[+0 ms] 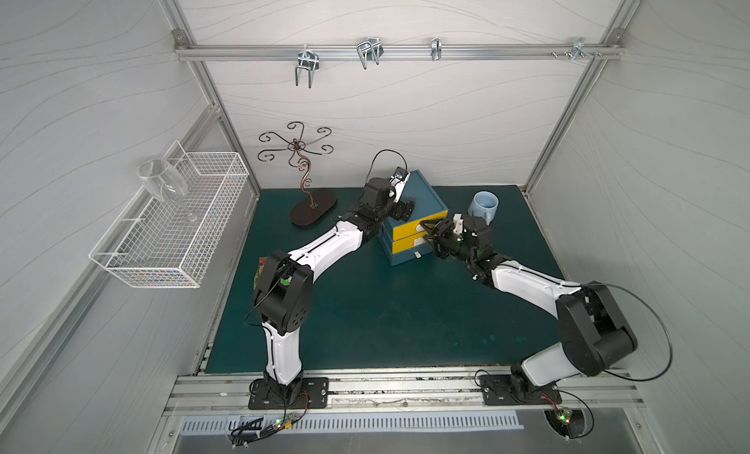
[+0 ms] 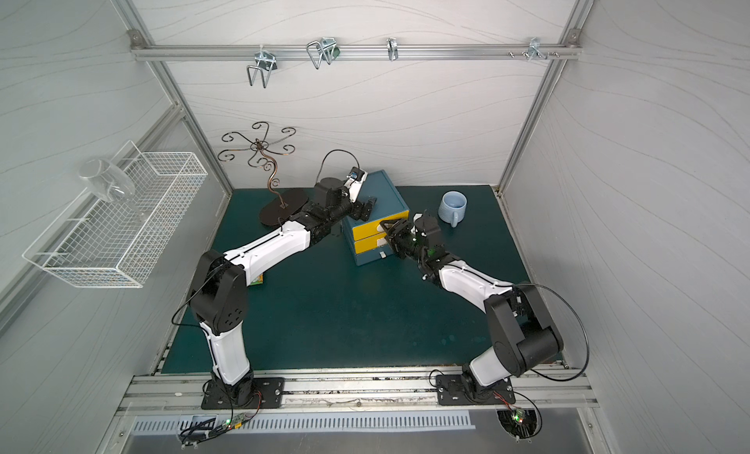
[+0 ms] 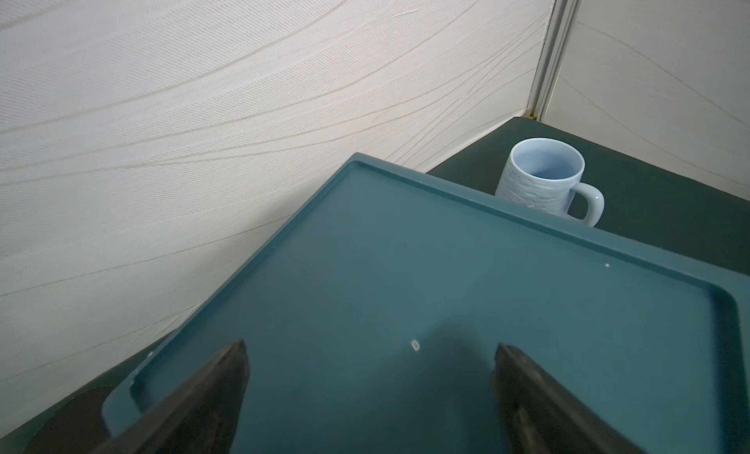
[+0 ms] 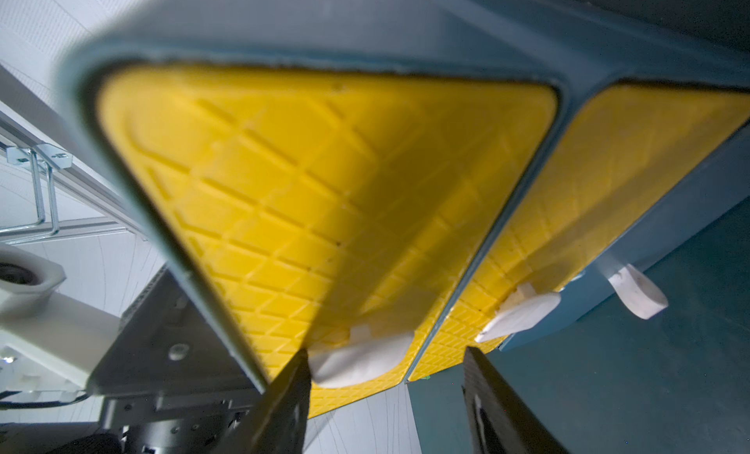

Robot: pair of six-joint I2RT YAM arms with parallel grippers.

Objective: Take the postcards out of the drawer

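Note:
A blue drawer box with a yellow upper drawer front (image 4: 328,173) and a yellow lower drawer front (image 4: 593,173) stands at the back of the table, every drawer pushed in. No postcards show inside it. My right gripper is part open in front of the box, one fingertip close by the upper drawer's white handle (image 4: 363,362); whether they touch I cannot tell. The lower drawer's white handle (image 4: 519,315) sits beyond the other fingertip. Over the box's flat blue top (image 3: 437,274), my left gripper stands open, with nothing between its fingers.
A light blue mug (image 1: 483,205) stands to the right of the box. On the left are a dark-based metal stand (image 1: 314,207) and a white wire basket (image 1: 187,251) with a glass. The front middle of the table is clear.

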